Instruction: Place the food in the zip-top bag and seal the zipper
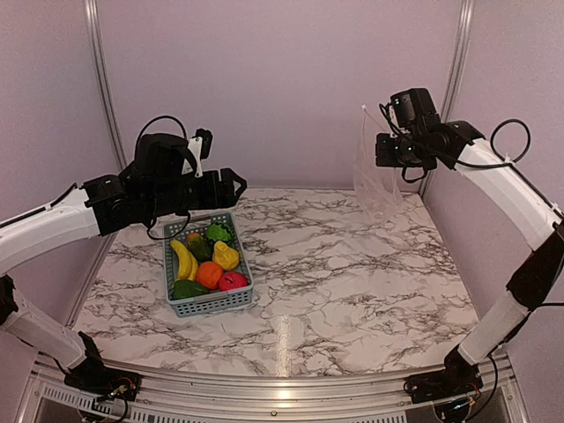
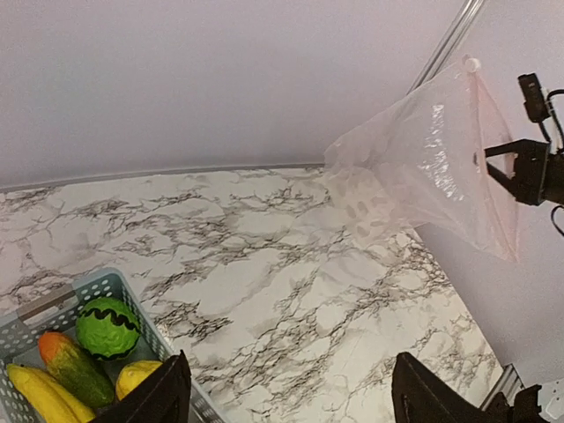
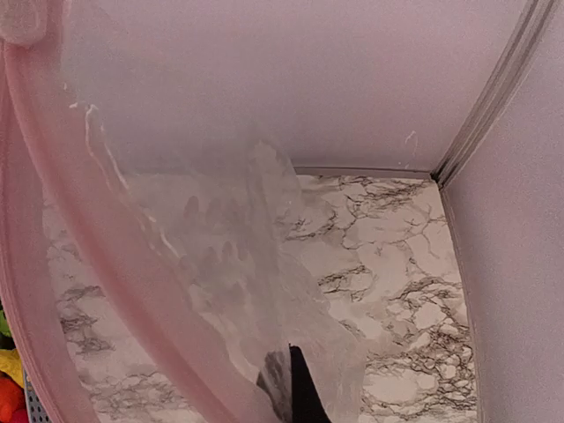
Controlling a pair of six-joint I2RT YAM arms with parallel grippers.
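The clear zip-top bag (image 1: pixel 377 181) hangs high at the right, held by its pink-edged rim in my right gripper (image 1: pixel 381 150). In the left wrist view the bag (image 2: pixel 423 159) looks empty, its slider at the upper corner. The right wrist view shows its two rim strips (image 3: pixel 97 238) apart at the left, and a dark finger (image 3: pixel 301 388) against the film. Over the back of the grey basket (image 1: pixel 211 304), my left gripper (image 1: pixel 231 188) stands open and empty. Inside the basket lie a banana (image 1: pixel 182 260), an orange (image 1: pixel 209 275), a yellow pear-like piece (image 1: pixel 226 256) and other toy food.
The marble table (image 1: pixel 326 300) is bare in the middle and at the front right. Walls close off the back and both sides. A metal rail (image 1: pixel 273 388) runs along the front edge.
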